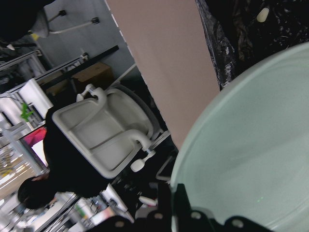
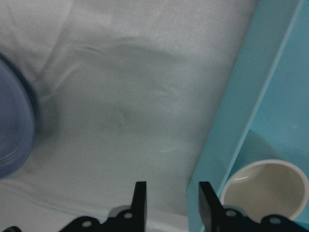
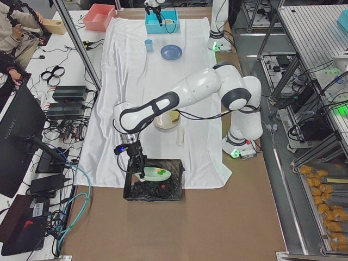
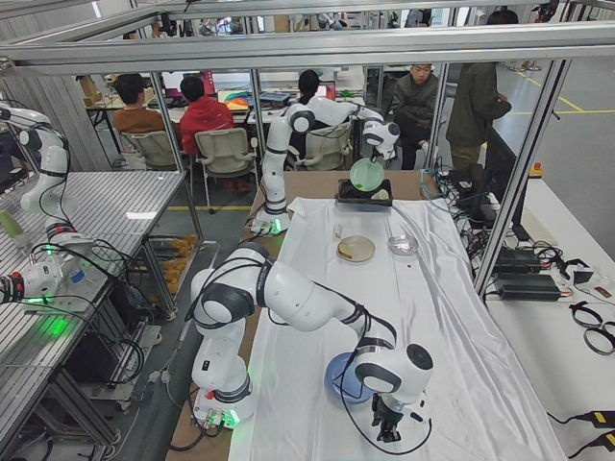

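Note:
A pale green plate [image 1: 241,145] is gripped at its rim by my left gripper, which holds it tilted over the black-lined bin [image 3: 152,190]; it shows upright-on-edge in the camera right view [image 4: 367,174]. My right gripper stands open above the white cloth [image 2: 120,96], beside the teal bin [image 2: 236,96]. A light cup [image 2: 263,188] lies in that bin, and a blue plate [image 2: 12,121] rests on the cloth to the other side.
A beige plate with food [image 4: 356,249], a silvery dish [image 4: 404,245] and a blue cup [image 3: 149,45] stand on the cloth. A red bin [image 3: 99,16] sits on the side table.

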